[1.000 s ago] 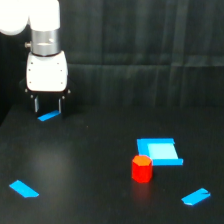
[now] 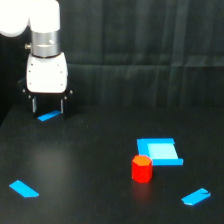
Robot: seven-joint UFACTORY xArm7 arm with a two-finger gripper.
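My gripper [image 2: 48,105] points down at the far left of the dark table. Its two fingers stand apart, so it is open, with no object seen held between them. A flat blue piece [image 2: 48,116] lies on the table right below the fingertips; whether they touch it, I cannot tell. A second blue piece [image 2: 24,189] lies at the front left, and a third blue piece [image 2: 196,197] at the front right. Right of centre is a blue tray [image 2: 154,142] with a pale inside. A red block [image 2: 142,169] stands just in front of it.
A dark curtain [image 2: 140,55] closes off the back. The middle of the black table [image 2: 90,150] is bare, with free room between the left-hand pieces and the red block.
My gripper is very slightly lower over the far-left blue piece. The tray, red block and other blue pieces have stayed put.
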